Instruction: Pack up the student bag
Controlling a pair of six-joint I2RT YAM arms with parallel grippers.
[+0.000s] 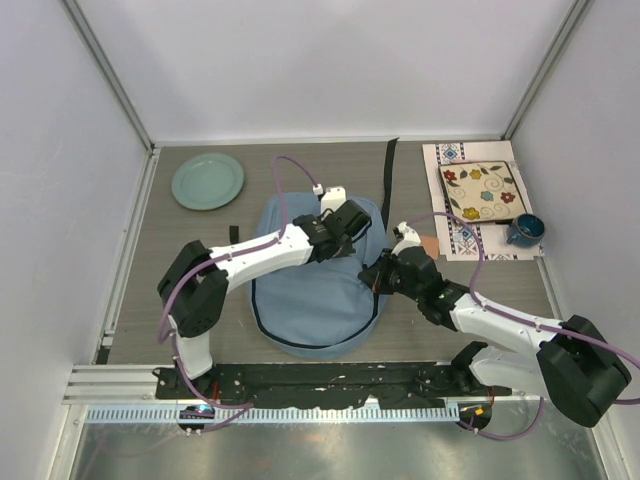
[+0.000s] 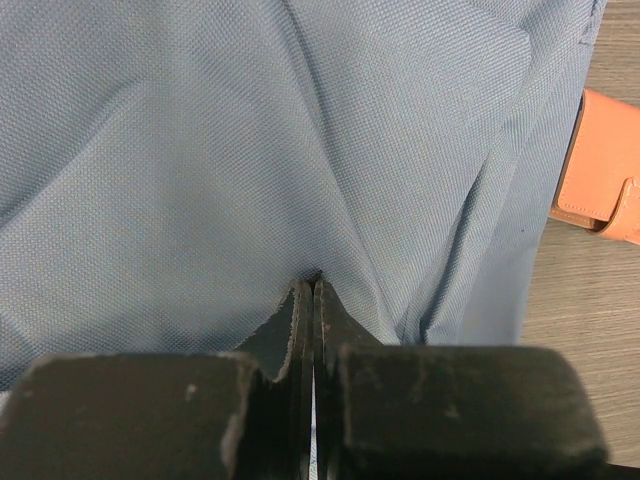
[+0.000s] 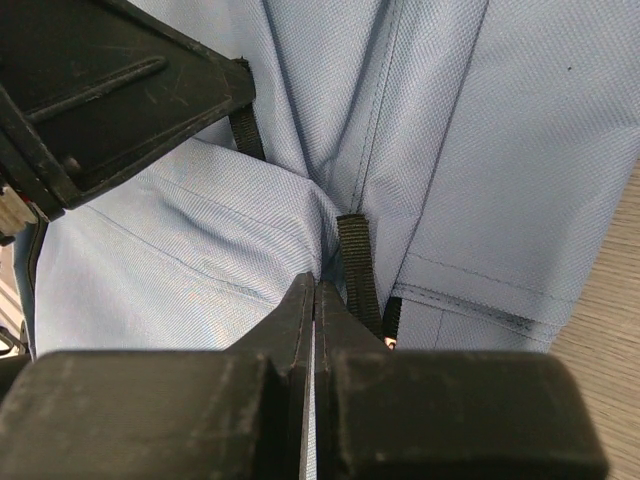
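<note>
A blue-grey fabric bag with black trim lies flat on the table, under both arms. My left gripper is above the bag's middle; in the left wrist view its fingertips meet against the blue cloth, and whether any fabric is caught between them cannot be made out. At the bag's right side my right gripper is shut on a fold of the bag cloth, next to a black strap. Part of the other gripper shows at the upper left of the right wrist view.
An orange leather item lies just right of the bag. Farther right, a patterned mat bears a flowered notebook and a blue mug. A green plate sits at the back left. Bare table shows on the left.
</note>
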